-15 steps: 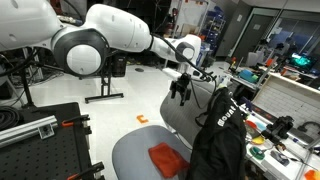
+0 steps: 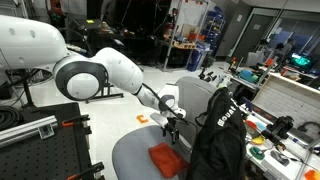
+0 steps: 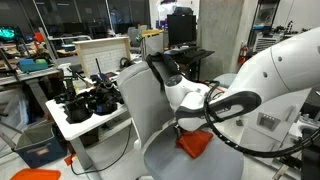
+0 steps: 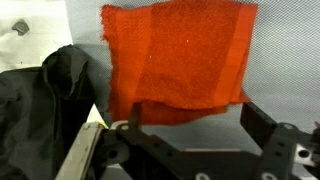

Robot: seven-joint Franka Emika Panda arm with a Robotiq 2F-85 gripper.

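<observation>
A red-orange cloth (image 4: 180, 60) lies flat on the grey seat of a chair, filling the upper middle of the wrist view. The same cloth (image 2: 167, 159) shows low in exterior view 1, and in exterior view 2 the cloth (image 3: 196, 142) is partly covered by the arm. My gripper is open above the cloth's near edge, its fingers spread wide to left and right. Nothing is between them. In exterior view 1 the gripper (image 2: 174, 134) hangs over the seat, just behind the cloth.
A black jacket or bag (image 2: 218, 145) drapes over the chair's right side, close to the cloth; its edge (image 4: 50, 110) enters the wrist view at left. The grey chair back (image 3: 145, 100) rises beside the arm. Bare seat (image 2: 130, 150) lies left of the cloth.
The arm has come down and forward from high above the chair to low over the seat near the cloth. The cloth lies where it was.
</observation>
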